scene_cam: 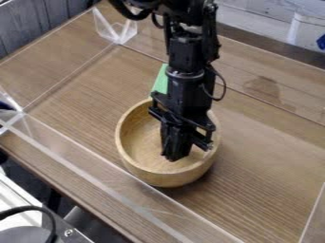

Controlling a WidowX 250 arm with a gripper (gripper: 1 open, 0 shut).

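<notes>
A wooden bowl (140, 157) stands in the middle of the table. The black gripper (177, 147) has its fingertips down inside the bowl, toward its right half, and looks shut, with nothing visible between the fingers. The arm hides part of the bowl's back and right side. A green object (162, 82) lies behind the bowl, partly covered by the arm.
Bare wooden table (260, 176) surrounds the bowl on the right and at the back left. A clear angular object (116, 29) stands at the back left. Pale strips run along the left side, and a wall borders the back right.
</notes>
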